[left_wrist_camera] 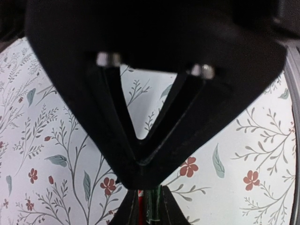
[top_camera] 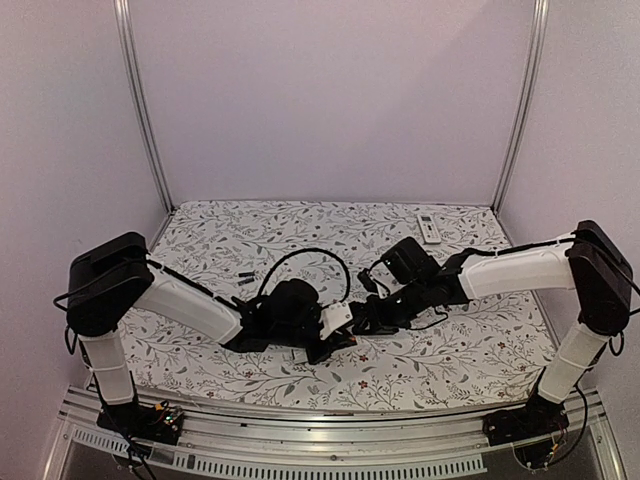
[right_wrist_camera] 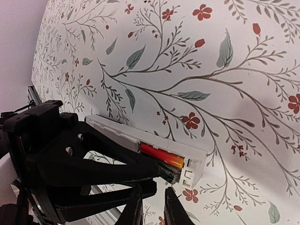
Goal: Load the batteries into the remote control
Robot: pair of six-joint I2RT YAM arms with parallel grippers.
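In the right wrist view a white remote (right_wrist_camera: 194, 161) lies slantwise with its battery compartment uncovered. An orange-red battery (right_wrist_camera: 164, 156) sits in it, beside a dark green battery (right_wrist_camera: 168, 172). From the left, my left gripper reaches over the remote; one finger partly covers the dark battery. Whether it grips anything is hidden. In the left wrist view the batteries (left_wrist_camera: 141, 206) appear between the left fingertips. My right gripper is open just below the remote, its tips apart with only patterned cloth between them.
Two small dark cylinders (top_camera: 246, 276) lie at the left of the table. A white remote-like object (top_camera: 428, 229) rests at the back right. Both arms crowd together at the centre, and a dark gripper part blocks much of the left wrist view. Open table surrounds them.
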